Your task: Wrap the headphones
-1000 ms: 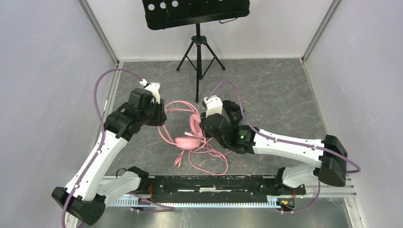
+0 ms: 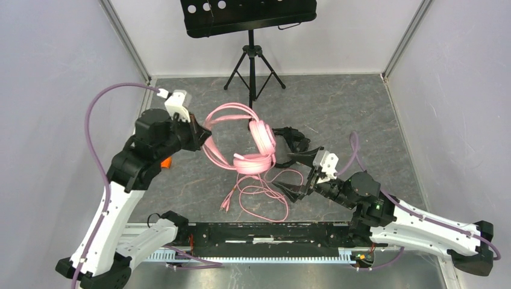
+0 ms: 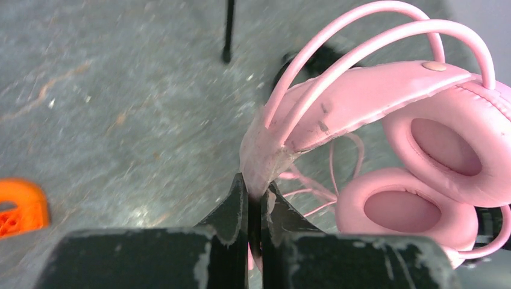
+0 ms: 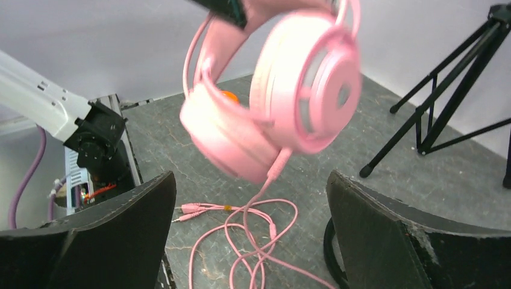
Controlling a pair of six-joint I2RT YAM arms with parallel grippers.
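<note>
The pink headphones [image 2: 255, 161] hang in the air, my left gripper [image 2: 203, 133] shut on their headband at the left side; the band [image 3: 361, 90] rises from those fingertips in the left wrist view, both ear cups on the right. My right gripper [image 2: 289, 174] stands open just right of the cups, nothing between its fingers; in the right wrist view the cups sit above its fingers. The pink cable [image 2: 271, 218] runs down from a cup and lies in loose loops on the floor.
A black coiled object [image 2: 295, 138] lies behind the right gripper. A music stand [image 2: 252, 60] stands at the back. An orange object [image 3: 30, 208] lies at the left. Walls close both sides; the floor [image 2: 355, 108] is clear at back right.
My left gripper has moved up and slightly left with the headphones. My right gripper has pulled away to the right from the cups and is now apart from them.
</note>
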